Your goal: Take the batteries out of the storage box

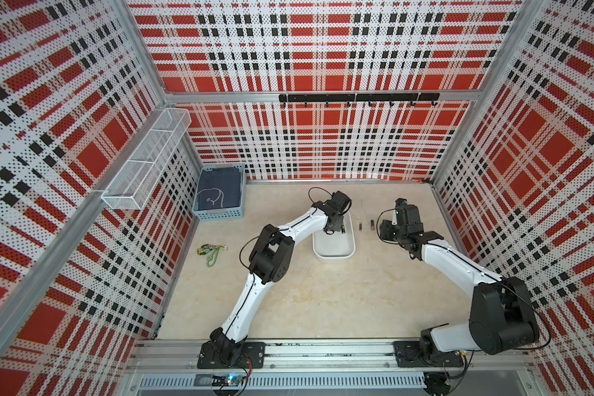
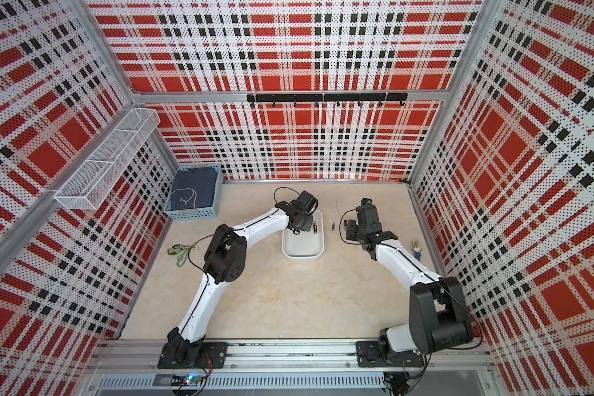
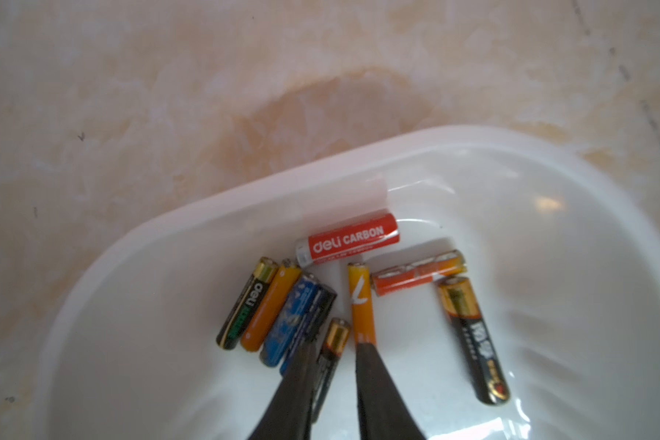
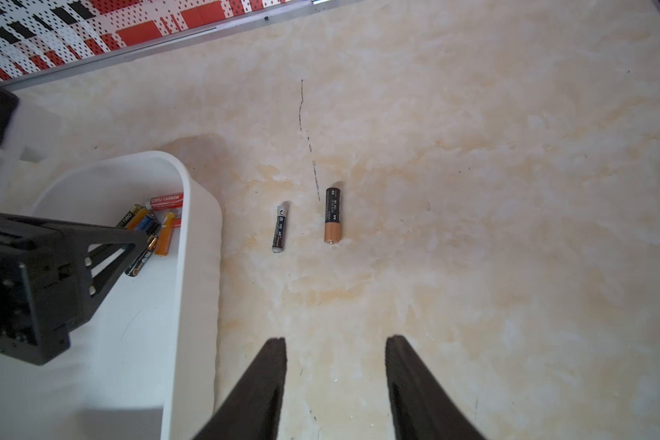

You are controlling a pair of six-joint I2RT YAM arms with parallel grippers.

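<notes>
The white storage box (image 1: 334,248) is mid-table. Inside, several batteries cluster at one end, among them a red deli one (image 3: 348,236), an orange one (image 3: 360,300) and a black-gold one (image 3: 473,341). My left gripper hangs over them, fingers part open and close together, near the gold-topped battery; nothing is clearly held. Two batteries lie on the table right of the box, a small one (image 4: 279,228) and a larger black-copper one (image 4: 332,215). My right gripper is open and empty above the bare table beside the box.
A blue basket (image 1: 219,211) with dark cloth sits at the back left, a green lanyard (image 1: 211,257) at the left, a small figurine (image 2: 416,249) at the right. The table front is clear. A wire rack hangs on the left wall.
</notes>
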